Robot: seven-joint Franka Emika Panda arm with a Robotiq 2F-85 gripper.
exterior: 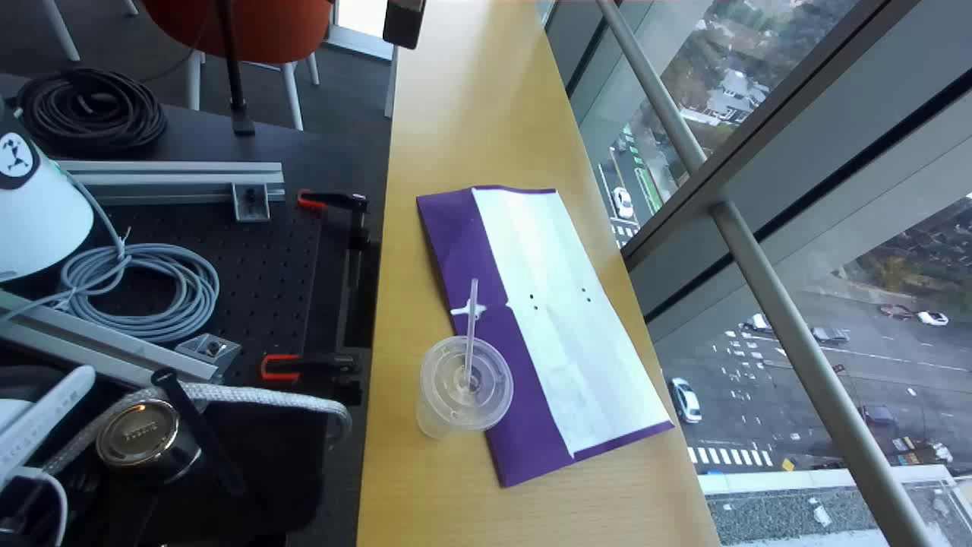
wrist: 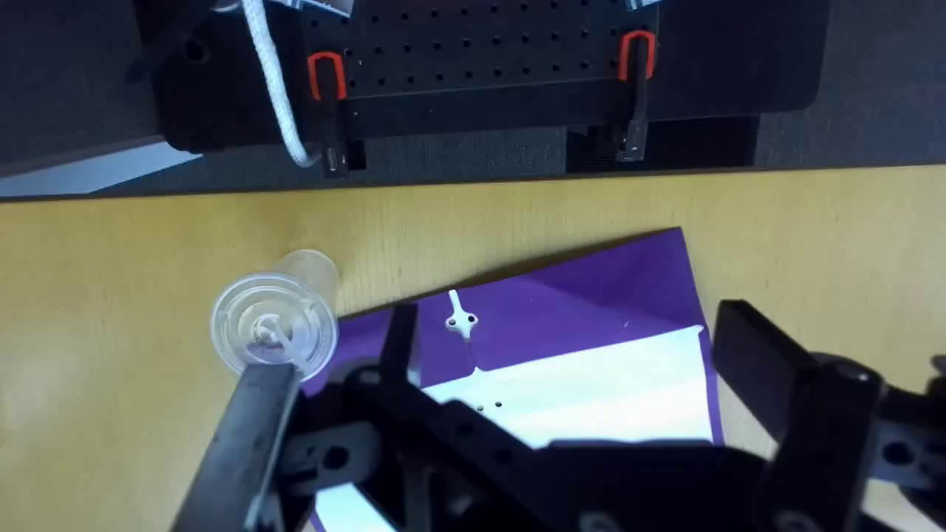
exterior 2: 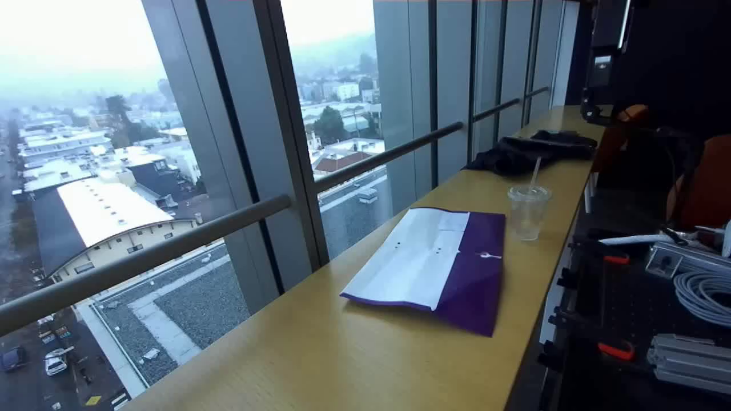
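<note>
My gripper shows in the wrist view with its two black fingers spread wide and nothing held between them. It hangs above a purple folder (wrist: 590, 288) with a white sheet (wrist: 612, 381) over much of it; my gripper's body hides part of both. A clear lidded plastic cup (exterior: 462, 401) with a straw stands upright at the folder's edge. In the wrist view the cup (wrist: 273, 324) is just beyond the tip of the left finger.
The long wooden counter (exterior: 474, 109) runs beside windows with a metal rail (exterior: 774, 282). Dark cloth (exterior 2: 531, 152) lies farther along it. Across a gap stands a black perforated bench (exterior: 273, 301) with clamps and coiled cables (exterior: 141, 287). Apart from the cup, bare counter surrounds the folder.
</note>
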